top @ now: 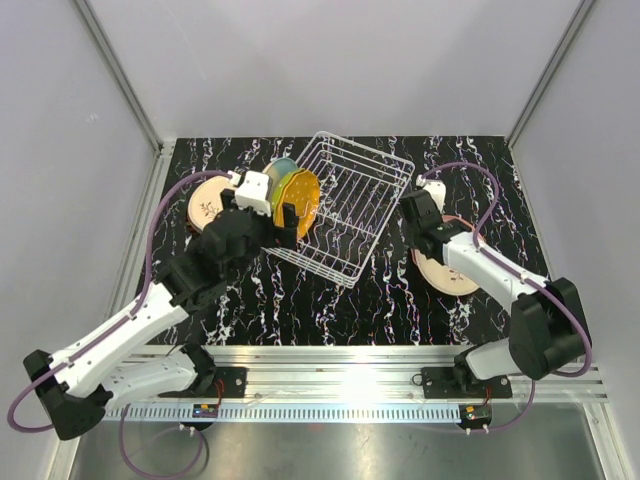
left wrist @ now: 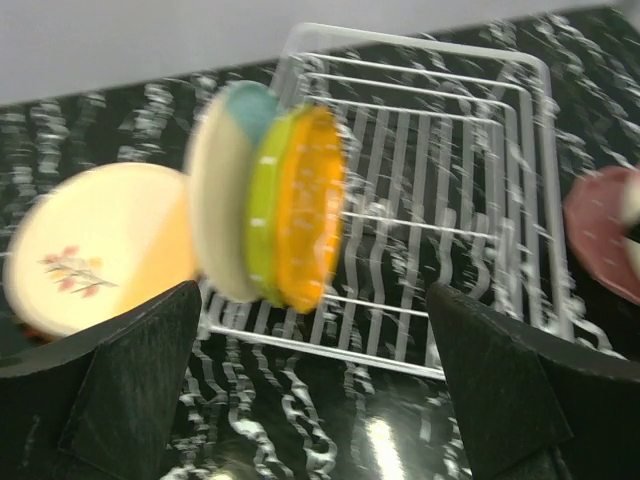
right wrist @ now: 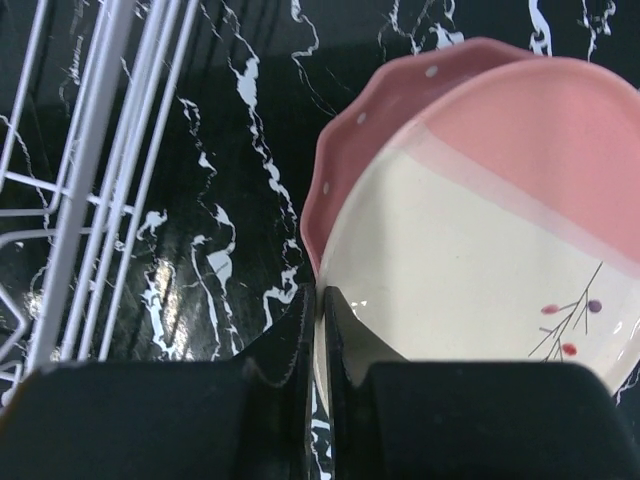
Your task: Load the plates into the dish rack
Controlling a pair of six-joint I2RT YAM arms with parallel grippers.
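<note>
A white wire dish rack [top: 350, 268] holds several plates on its left, including a yellow one [left wrist: 306, 200] beside a green and a pale one. A plate [left wrist: 90, 245] lies left of the rack. My left gripper [top: 262, 224] hangs open over the rack's left part, nothing between its fingers. Right of the rack, a cream and pink plate [right wrist: 480, 240] overlaps a pink scalloped plate [right wrist: 340, 170]. My right gripper has its fingertips at the cream plate's left rim; whether it grips the rim is unclear.
The dark marble counter [top: 350, 315] is bare in front of the rack and along the strip between rack and right plates. Walls enclose the sides and back.
</note>
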